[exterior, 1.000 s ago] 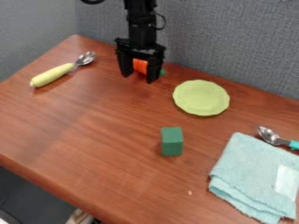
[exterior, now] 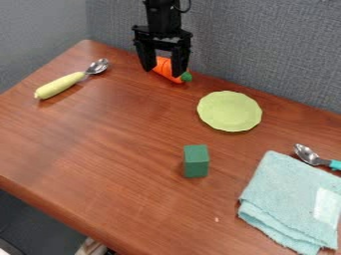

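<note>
The black gripper (exterior: 162,58) hangs at the back centre of the table, just above an orange carrot (exterior: 167,69) with a green top, which lies by the back edge. Its two fingers stand apart over the carrot, with nothing seen held between them.
A spoon (exterior: 96,68) with a yellow handle lies at the left. A green plate (exterior: 229,111), green block (exterior: 196,160), second spoon (exterior: 305,153) and folded cloth (exterior: 289,199) occupy the centre and right. The front-left table is clear.
The gripper has moved back and up from over the carrot, uncovering more of it. The carrot lies on the table as before.
</note>
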